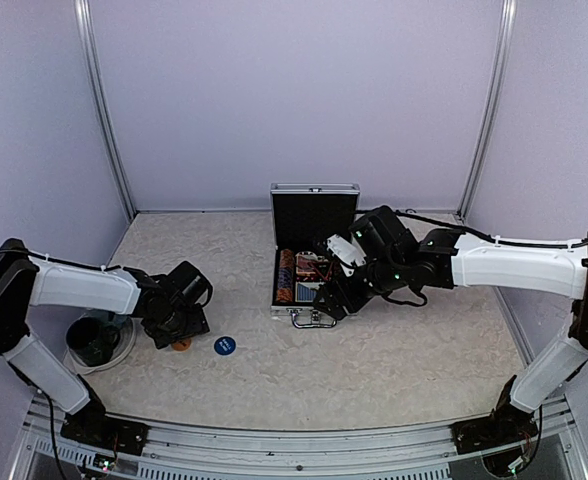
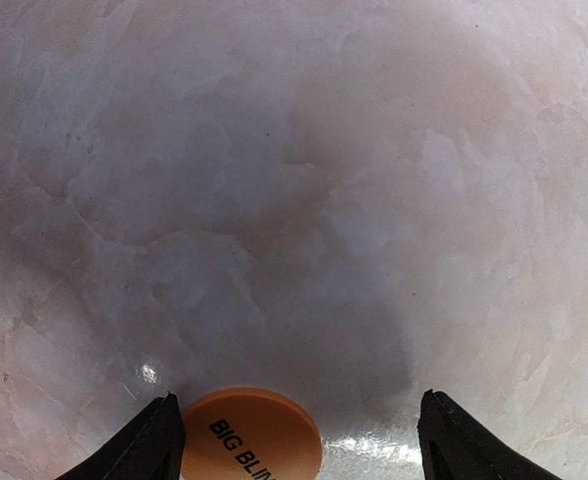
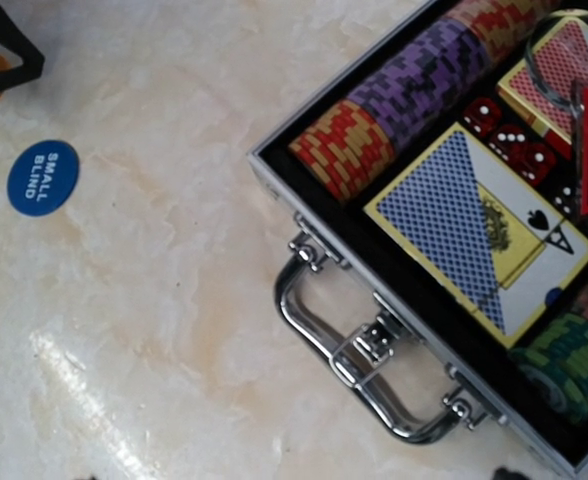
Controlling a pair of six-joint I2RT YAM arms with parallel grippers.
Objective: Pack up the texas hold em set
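Note:
An orange BIG BLIND disc (image 2: 249, 440) lies on the table beneath my left gripper, which stands open with the disc between and below its fingertips. A blue SMALL BLIND disc (image 3: 42, 177) lies to its right, left of the open aluminium case (image 1: 314, 195). The case holds rows of chips (image 3: 414, 75), two card decks (image 3: 434, 220) and red dice (image 3: 519, 148). My right gripper (image 1: 329, 300) hovers over the case's front right; only slivers of its fingers show at the right wrist view's bottom edge, apart.
A dark round object (image 1: 92, 341) on a round plate sits at the far left, beside the left arm. The table's front centre, right side and back left are clear.

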